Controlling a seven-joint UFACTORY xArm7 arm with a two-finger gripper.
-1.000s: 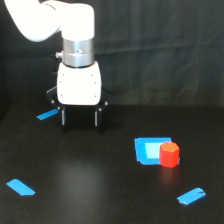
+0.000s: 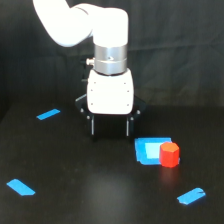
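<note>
My gripper point(image 2: 111, 126) hangs over the dark table near the middle of the view, fingers pointing down and spread apart. Nothing shows between them, so it is open. To its right and nearer the camera is a red block point(image 2: 169, 155) with a hexagonal-looking outline. Behind and to the left of the block, a flat blue square point(image 2: 142, 142) with a white middle lies on the table. The block covers the square's lower right corner in this view; I cannot tell whether it stands on it or just in front.
Short blue strips mark the table: a far left strip point(image 2: 48, 114), a near left strip point(image 2: 20, 187) and a near right strip point(image 2: 191, 196). The dark table point(image 2: 100, 185) is otherwise bare. A dark curtain-like backdrop point(image 2: 180, 60) stands behind.
The arm has swung right, bringing my gripper closer to the red block and blue square, and slightly lower in the view. Its fingers remain spread. The block and square have not moved.
</note>
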